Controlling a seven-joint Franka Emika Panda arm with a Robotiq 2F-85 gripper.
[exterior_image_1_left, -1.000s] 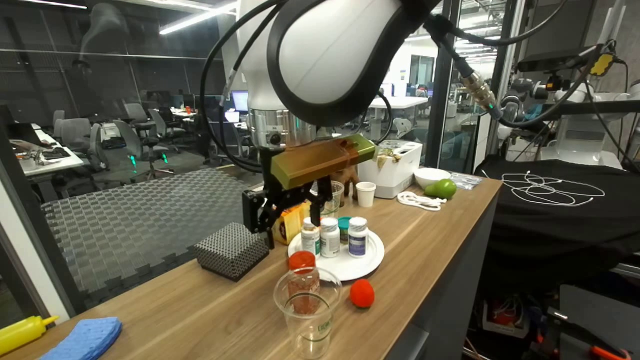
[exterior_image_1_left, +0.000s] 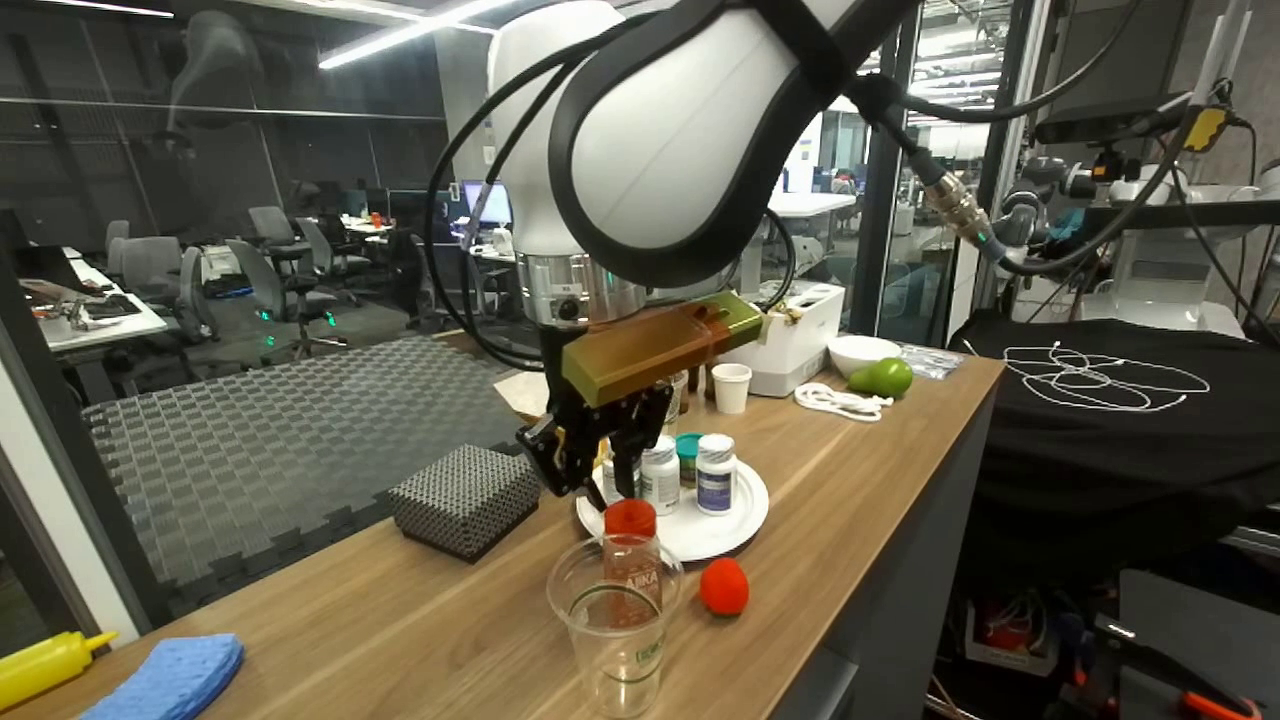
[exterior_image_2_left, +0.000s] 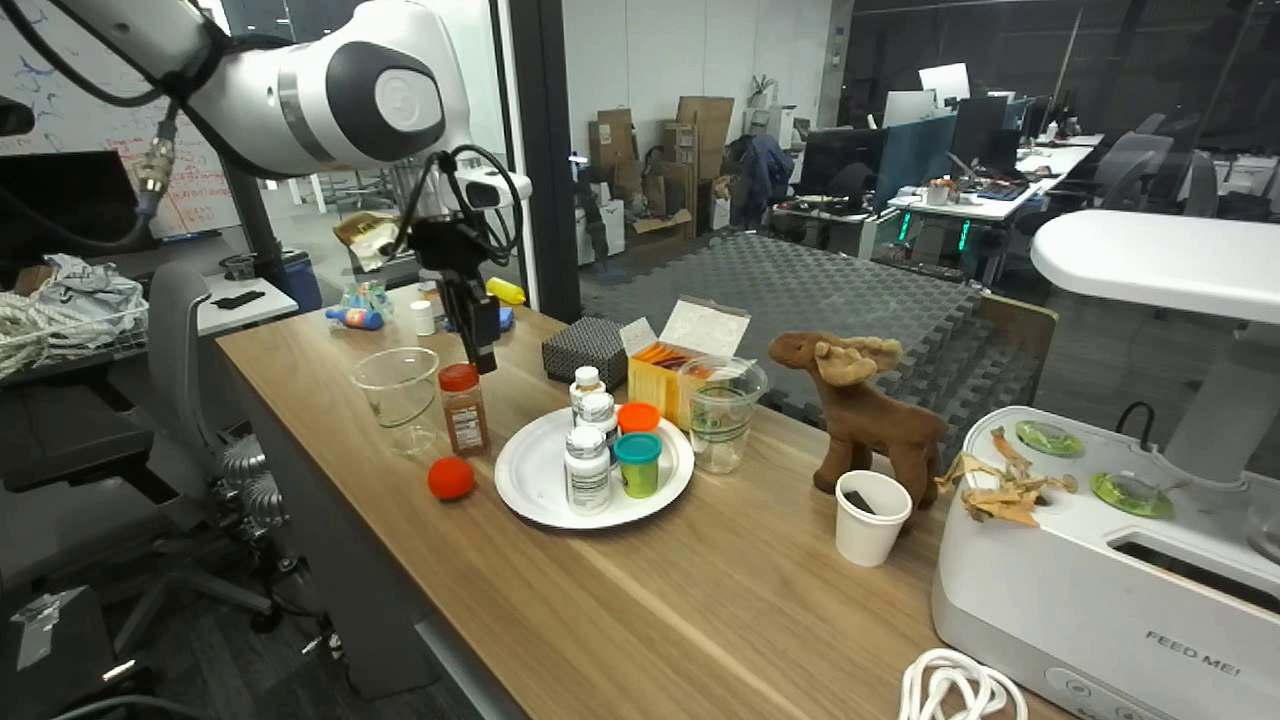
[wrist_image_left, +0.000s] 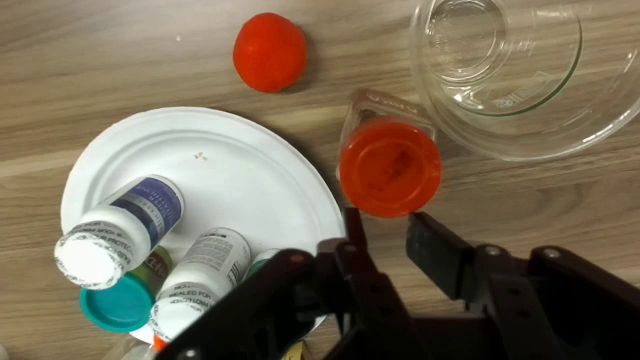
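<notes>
A clear spice bottle with a red cap (wrist_image_left: 391, 168) stands upright on the table, beside a white plate (wrist_image_left: 258, 174). My gripper is part open and points down, its two fingertips level with the near edge of the cap in the wrist view. A gap shows between the fingers, and nothing is in it. From the second exterior view, the gripper (exterior_image_2_left: 483, 364) hangs right at the top of the red-capped bottle (exterior_image_2_left: 463, 414). Whether a fingertip touches the cap, I cannot tell.
An empty clear cup (exterior_image_1_left: 614, 648) stands close against the bottle's side, with a red ball (exterior_image_1_left: 723, 587) nearby. Several pill bottles and a teal-lidded tub (exterior_image_2_left: 638, 466) crowd one side of the plate. A dark patterned box (exterior_image_1_left: 465, 494) lies behind. Bare wood runs along the front edge.
My gripper has swung, and its fingers stand closer together than before.
</notes>
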